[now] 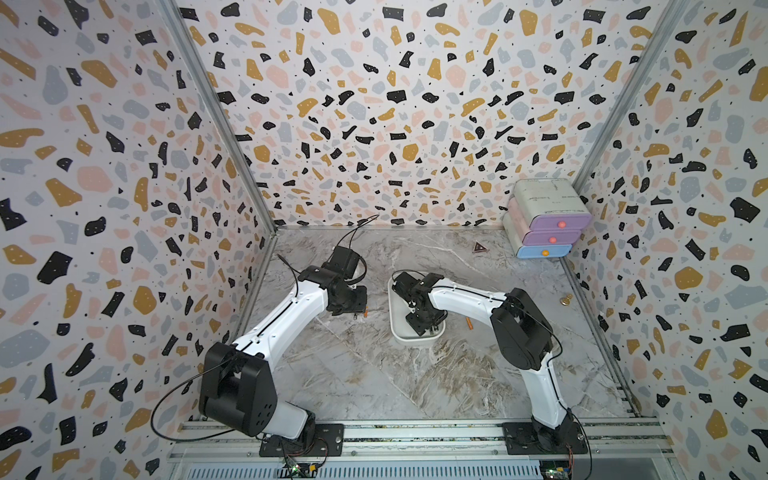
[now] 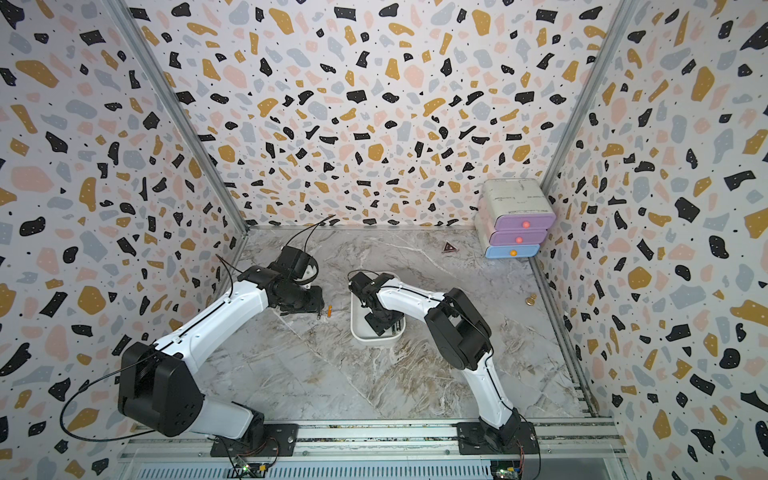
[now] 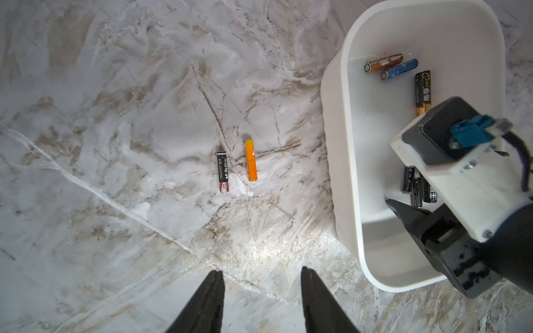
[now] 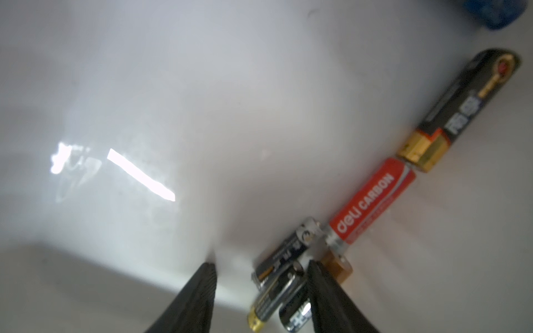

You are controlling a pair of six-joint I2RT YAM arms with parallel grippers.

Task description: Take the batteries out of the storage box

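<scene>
A white box (image 3: 343, 166) holds several batteries: an orange one (image 3: 383, 62), a blue one (image 3: 399, 69), a long black-and-gold one (image 4: 455, 111), a red one (image 4: 369, 202) and a cluster of smaller ones (image 4: 283, 255). My right gripper is down inside the box, open, its fingertips beside that cluster. My left gripper hangs over the table left of the box, open with nothing between its fingers. Below it lie a black battery (image 3: 222, 169) and an orange battery (image 3: 250, 159) on the marble.
A stack of pastel drawers (image 1: 544, 220) stands back right. A small dark triangle (image 1: 480, 247) lies behind the box, a gold object (image 1: 565, 300) at the right. The table's front and left are largely clear.
</scene>
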